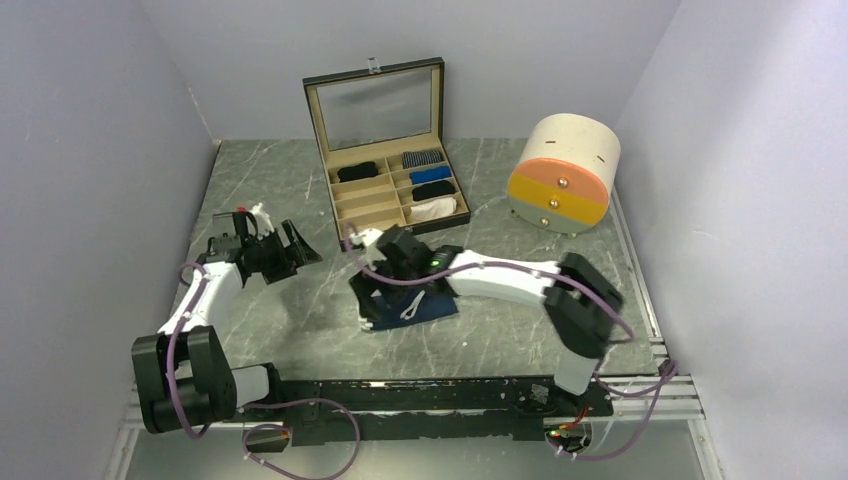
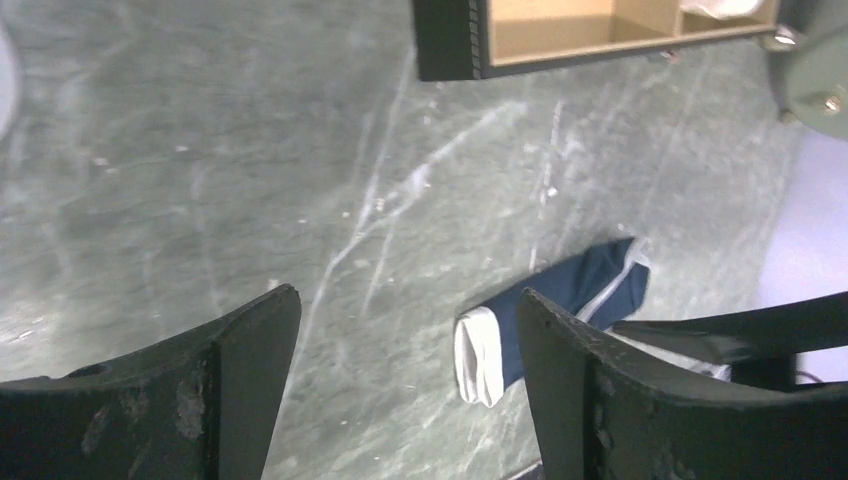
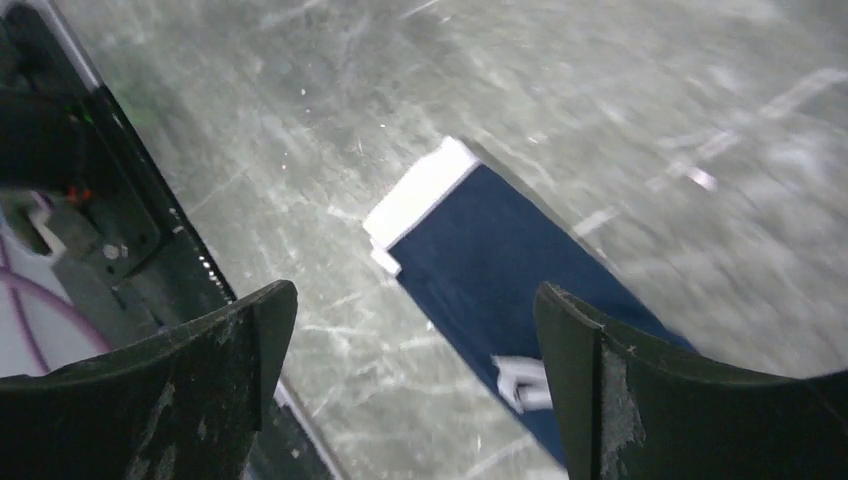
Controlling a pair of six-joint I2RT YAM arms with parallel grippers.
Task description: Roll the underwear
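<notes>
The navy underwear (image 1: pixel 435 306) lies flat and folded into a strip on the table, running left to right in the top view, with a pale strip on it. Its white waistband is at the left end, and the left wrist view shows the same white end of the underwear (image 2: pixel 505 325). My right gripper (image 1: pixel 370 292) hovers around that left end, its fingers apart; in the right wrist view one finger (image 3: pixel 590 370) covers part of the cloth. Off to the left stands my left gripper (image 1: pixel 300 248), open and empty, well clear of the fabric.
Behind the underwear is an organizer box (image 1: pixel 365 205), lid raised, holding several rolled garments. A round drawer cabinet (image 1: pixel 565 175) occupies the back right. Bare table (image 1: pixel 310 320) extends to the left and front.
</notes>
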